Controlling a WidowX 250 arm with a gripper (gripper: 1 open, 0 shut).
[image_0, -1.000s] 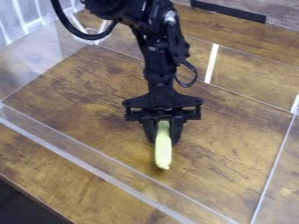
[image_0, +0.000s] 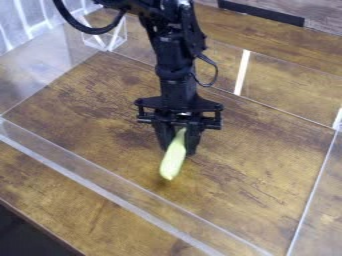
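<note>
A pale yellow-green elongated object (image_0: 173, 160) lies on the wooden board, angled from under the gripper toward the front left. My black gripper (image_0: 179, 134) sits low over the board at the centre, its fingers around or just above the object's far end. Whether the fingers grip it or are apart from it is hard to tell, as the dark housing hides them.
The wooden board (image_0: 94, 120) is otherwise clear on both sides, enclosed by transparent edges (image_0: 112, 197). A white slatted structure (image_0: 34, 20) stands at the back left, and dark floor shows at the front left corner.
The gripper has shifted a little left and back. The pale object has moved the same way, its near end now farther back and left and tilted more.
</note>
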